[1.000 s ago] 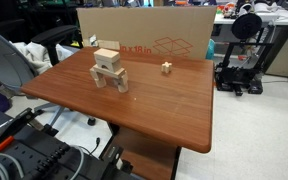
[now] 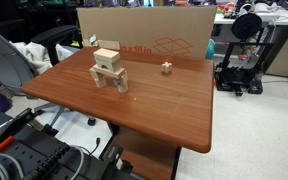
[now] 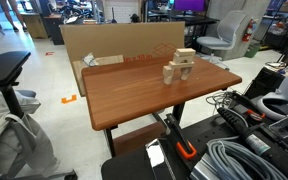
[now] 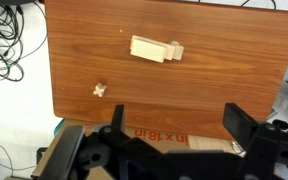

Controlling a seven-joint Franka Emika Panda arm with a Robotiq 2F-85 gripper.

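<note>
A small stack of pale wooden blocks stands on the brown table, left of its middle in exterior view 1. Its lower part rests on separate block legs. From above, in the wrist view, the stack's top block shows with another block beside it. A small star-like wooden piece lies apart on the tabletop, also visible as the small piece in the wrist view. My gripper is open high over the table, nothing between its fingers, and touches neither piece.
A cardboard panel stands along the table's back edge. An office chair is at the left in exterior view 1, and cables lie near the robot's base. Most of the tabletop is bare.
</note>
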